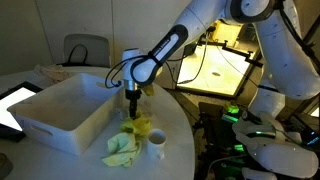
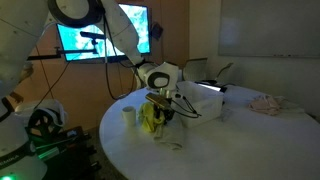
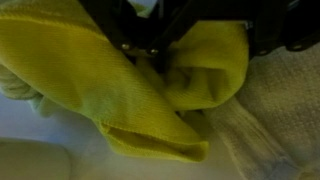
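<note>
A yellow cloth (image 1: 141,126) lies bunched on the white table, beside a pale yellow-green cloth (image 1: 122,150). My gripper (image 1: 132,111) points down at the yellow cloth's far side, and its fingertips are down among the folds. Seen from the other side, the yellow cloth (image 2: 152,121) rises in front of the gripper. Up close in the wrist view, folds of yellow cloth (image 3: 90,75) press around the dark fingers and hide their tips. How wide the fingers stand, and whether cloth is between them, cannot be told.
A large white open box (image 1: 68,118) stands left of the gripper, close by. A white cup (image 1: 156,146) is near the cloths at the table's front. In exterior view 2, a crumpled pinkish cloth (image 2: 265,103) lies far off, with clear table before it.
</note>
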